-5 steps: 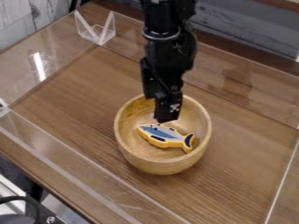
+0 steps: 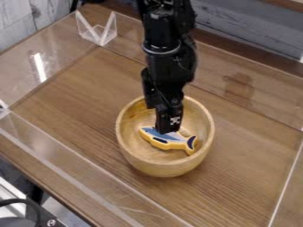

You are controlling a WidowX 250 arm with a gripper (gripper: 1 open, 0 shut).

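Observation:
My black gripper [image 2: 161, 113] hangs over the back part of a round yellow bowl [image 2: 164, 161], its fingers open and reaching down to about the rim. Inside the bowl lies a yellow elongated object with blue on it [image 2: 175, 144], just below and in front of the fingers. Whether the fingertips touch it is not clear.
The wooden tabletop [image 2: 66, 106] is mostly bare around the bowl. A clear plastic container [image 2: 97, 27] stands at the back left. A dark cable or object [image 2: 18, 213] is at the lower left corner.
The gripper has shifted slightly over the last second above the bowl. The yellow object and bowl look nearly unchanged.

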